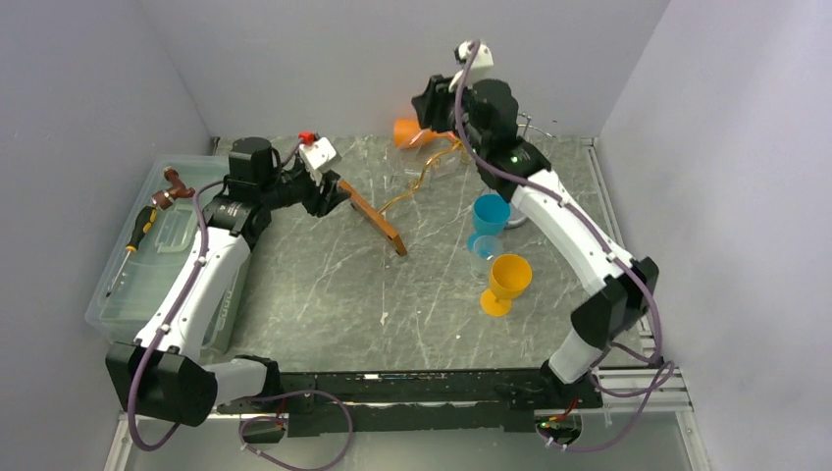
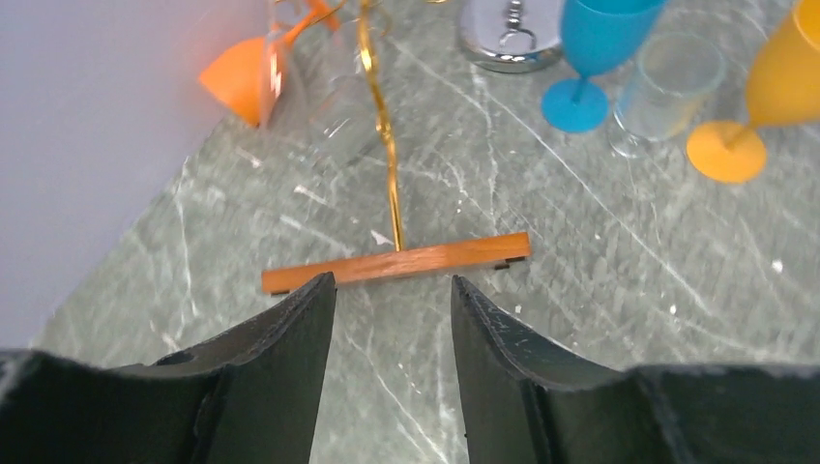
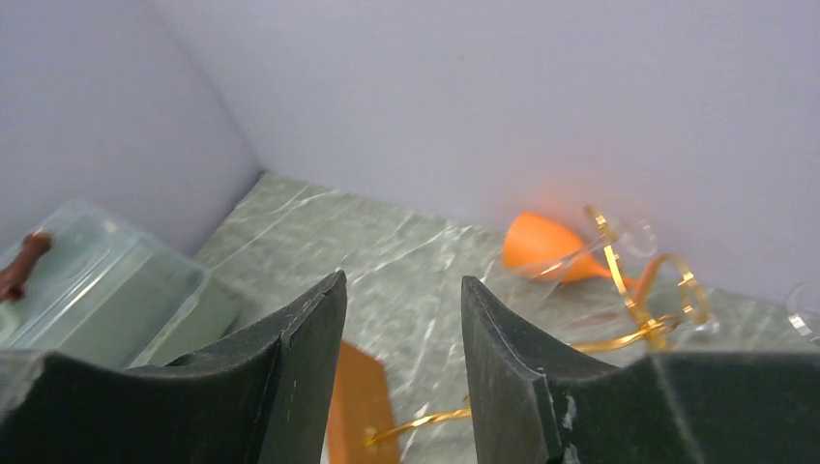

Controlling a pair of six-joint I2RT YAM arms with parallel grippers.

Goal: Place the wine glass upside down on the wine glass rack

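Observation:
The gold rack [image 2: 392,164] lies tipped over, its wooden base [image 1: 378,221] on edge and its stem reaching toward the back wall. Among its loops, by the wall, an orange glass [image 3: 541,246] lies sideways, with clear glass [image 2: 343,121] beside it. My left gripper [image 1: 338,201] is close to the base's left end, its fingers [image 2: 280,367] apart and empty. Up at the back, over the orange glass, my right gripper [image 1: 422,106] is open with nothing between its fingers. A blue glass [image 1: 491,213], a clear glass [image 1: 487,251] and a yellow glass [image 1: 510,277] stand upright at the right.
My right arm largely covers a silver rack, whose round foot [image 2: 508,39] shows behind the blue glass. At the left, a lidded bin [image 1: 108,294] carries a screwdriver [image 1: 142,231] and a brown pipe piece [image 1: 172,189]. The front middle counter is clear.

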